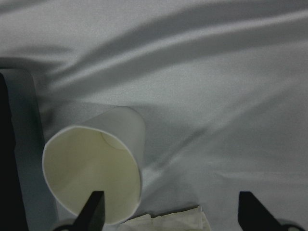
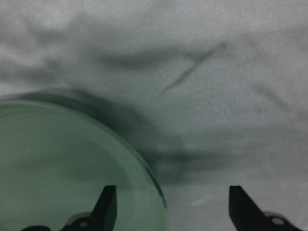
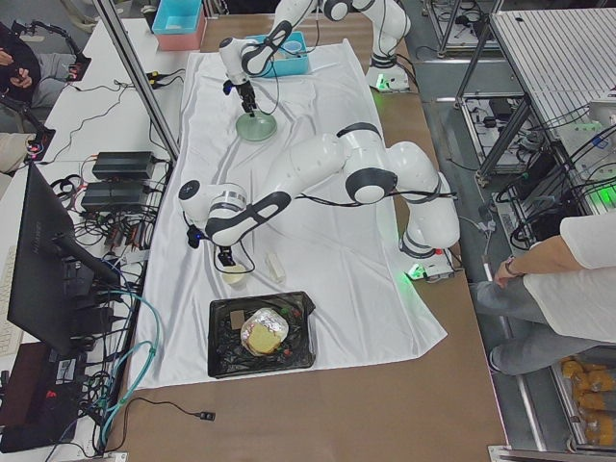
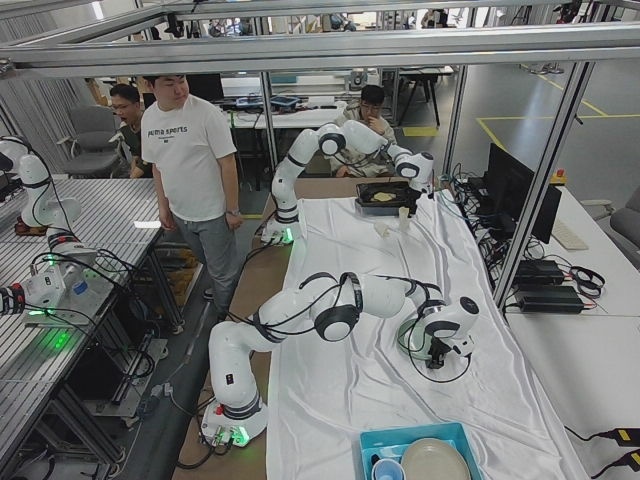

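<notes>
A cream paper cup (image 1: 91, 168) stands near a black tray (image 3: 221, 337) holding a foil dish (image 3: 265, 332). My left gripper is open just above the cup, which sits toward one finger in the left wrist view. A pale folded packet (image 3: 274, 268) lies beside the cup. At the other end of the cloth, my right gripper hangs open over the rim of a green plate (image 2: 72, 163), one finger above the plate and the other above cloth.
A blue bin (image 4: 410, 440) with a plate and blue cup lies at the right arm's end. Bare cloth (image 3: 337, 269) spans the middle. Monitors and cables line one side; a person stands on the other.
</notes>
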